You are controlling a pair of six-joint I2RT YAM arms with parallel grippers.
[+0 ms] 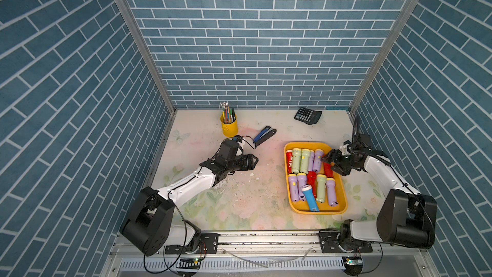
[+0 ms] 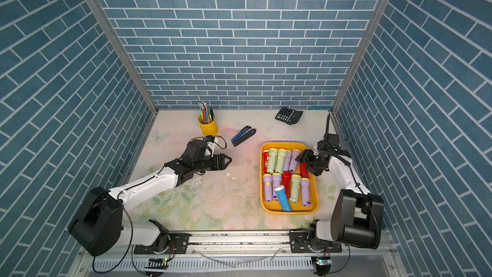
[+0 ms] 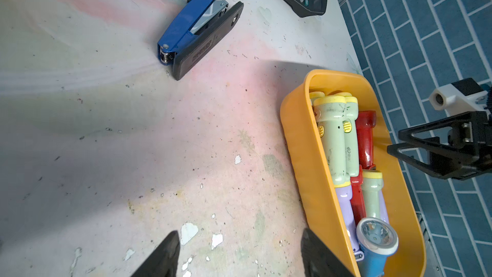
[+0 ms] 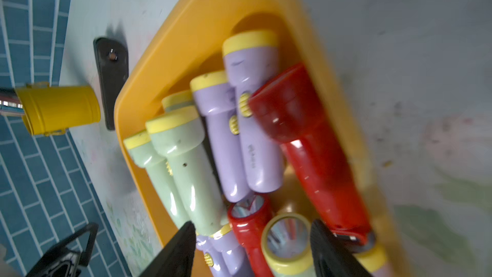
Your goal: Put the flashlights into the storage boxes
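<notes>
An orange box [image 1: 340,207] on the right of the table holds several purple, pale green and red flashlights, with a blue flashlight [image 1: 310,200] lying at a slant at its front. My right gripper [image 2: 310,160] hangs over the box's back right side, by a red flashlight [image 4: 323,169]; its fingers are open with nothing between them. My left gripper [image 1: 248,162] stands over the bare table left of the box, its fingers [image 3: 161,256] apart and empty.
A blue and black stapler [image 3: 197,36] lies off the box's back left corner, a calculator [image 1: 307,115] at the back right, a yellow pen cup [image 1: 228,128] at the back left. The table's left and middle are otherwise clear.
</notes>
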